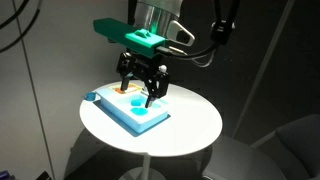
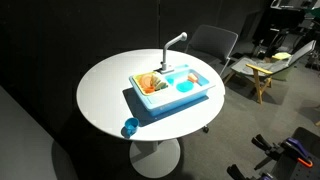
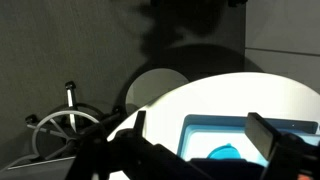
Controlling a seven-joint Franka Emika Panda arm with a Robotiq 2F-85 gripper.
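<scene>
A blue-and-white toy sink [image 2: 158,100] with a grey tap [image 2: 168,50] stands on a round white table [image 2: 105,85]. Orange items [image 2: 148,82] lie in its left part, with a teal round piece [image 2: 180,86] in its basin. Close to the table's edge sits a small blue cup [image 2: 130,127], apart from the sink; exterior view 1 shows the same cup [image 1: 90,97] on the left. My gripper [image 1: 139,94] hangs open above the sink there, hiding part of it. In the wrist view the gripper has its fingers wide apart, the sink's corner [image 3: 192,128] between and below them.
A grey chair [image 2: 213,42] stands behind the table, and a wooden-armed chair [image 2: 262,72] is off to the right. The table's left side is otherwise bare. A wheeled chair base [image 3: 70,122] rests on the floor.
</scene>
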